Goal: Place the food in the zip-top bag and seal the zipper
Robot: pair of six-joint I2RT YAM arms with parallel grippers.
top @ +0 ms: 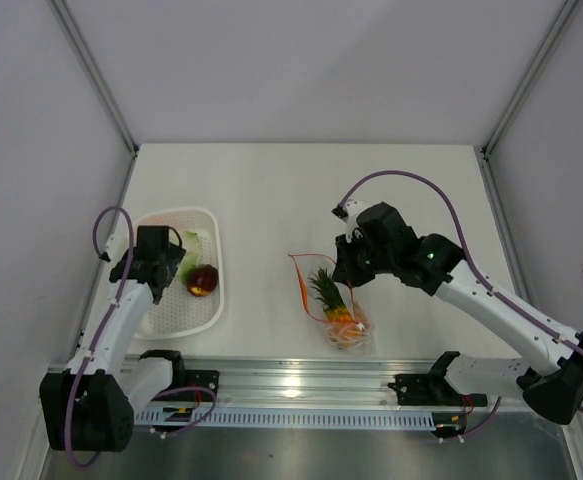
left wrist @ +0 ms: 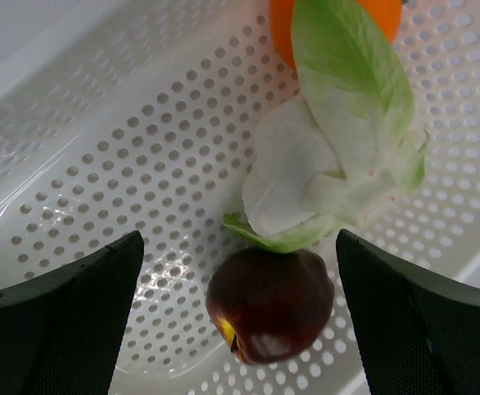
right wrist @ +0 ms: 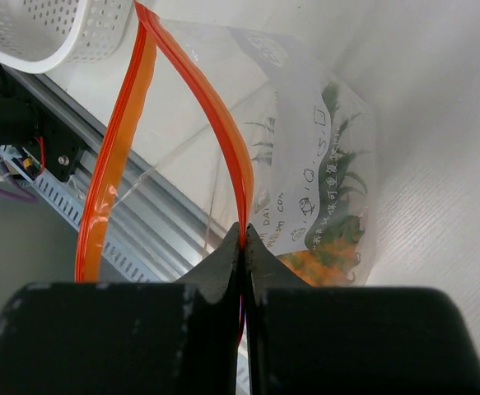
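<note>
The clear zip bag [right wrist: 215,164] has an orange zipper rim, its mouth spread open, and a pineapple [top: 331,300] printed on it. My right gripper is shut on the zipper rim at one side of the mouth. Over the white basket my left gripper stands open, nothing held. Between and beyond its fingers show a dark red fruit [left wrist: 270,304], a pale green leafy vegetable [left wrist: 347,123], and part of an orange item [left wrist: 282,29]. From the top, the red fruit [top: 202,280] lies right of my left gripper [top: 176,250].
The white perforated basket [top: 216,300] sits at the table's left, its raised walls round the food. Bare white table [top: 271,200] lies between basket and bag. A metal rail [top: 291,372] runs along the front edge.
</note>
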